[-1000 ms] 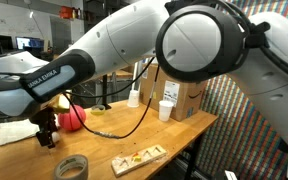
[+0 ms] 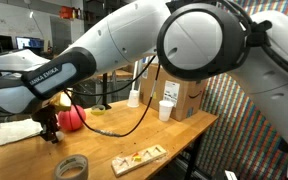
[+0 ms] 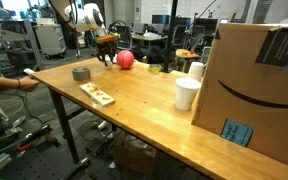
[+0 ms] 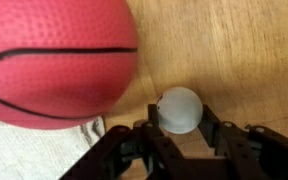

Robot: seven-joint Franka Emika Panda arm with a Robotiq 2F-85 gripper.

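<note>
In the wrist view a round, pale, ball-like object sits between the fingertips of my gripper, which is shut on it. Bare wooden table surrounds it there. The red ball with black lines fills the upper left of that view, close beside but apart from the pale object. Exterior view 1 has my gripper low over the table at the left, near the red ball; the pale object is hard to make out there.
A white cloth lies by the red ball. Nearer on the table are a roll of tape and a pale strip with items on it. White cups and a cardboard box stand at the other end. Mid-table is clear.
The arm and gripper have shifted slightly at the table's left end, staying near the red ball. The other objects look unmoved.
</note>
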